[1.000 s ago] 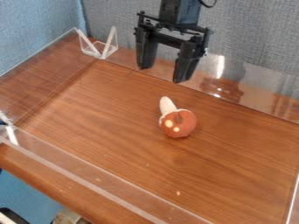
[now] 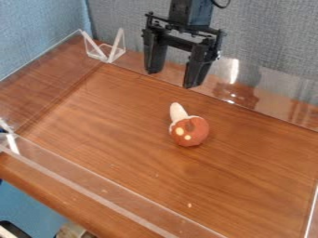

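Note:
My black gripper (image 2: 176, 65) hangs open at the top centre, above the back edge of the wooden table, with nothing between its two fingers. Below it and a little to the right, a round red-orange toy (image 2: 191, 132) with pale spots and a white upright part lies on the table.
The wooden table (image 2: 112, 139) is mostly clear, bordered by transparent low walls. A white wire-like frame (image 2: 103, 48) stands at the back left corner. A grey fabric wall is behind, and dark objects lie at the lower left edge.

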